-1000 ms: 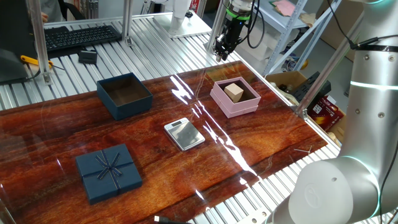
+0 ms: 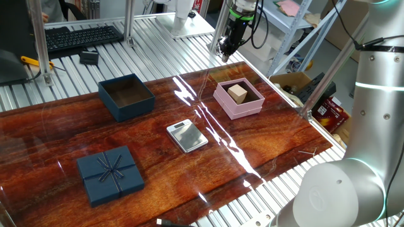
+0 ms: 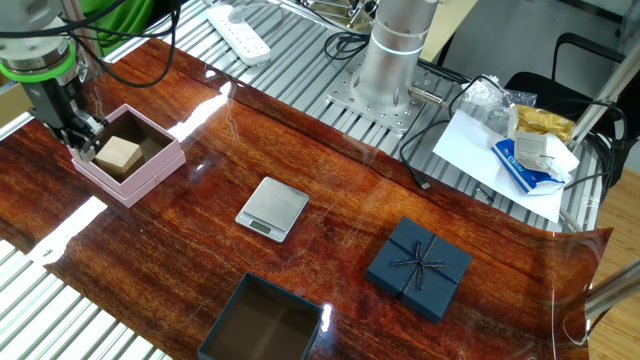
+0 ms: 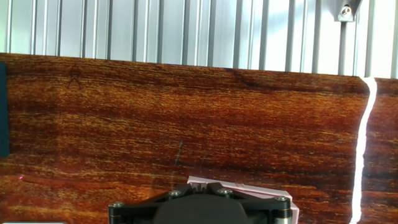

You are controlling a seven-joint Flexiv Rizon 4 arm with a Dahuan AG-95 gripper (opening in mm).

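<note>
A light wooden block rests inside the open pink box. In exterior view 2 the block shows in the same box. My gripper hangs above the table's far edge, behind the pink box and apart from the block. From exterior view 2 it appears over the box's left corner. At the bottom of the wrist view, the gripper's fingertips meet closely, so it looks shut, with nothing seen between them. Its body hides most of the pink box there, and the block is out of sight.
A dark blue open box stands empty. The blue lid with a bow lies on the brown tabletop. Between lid and pink box sits a small silver scale. Bare tabletop surrounds these things; a slatted metal frame borders it.
My gripper has shifted only very slightly above the far edge. The block, boxes, lid and scale have stayed where they were.
</note>
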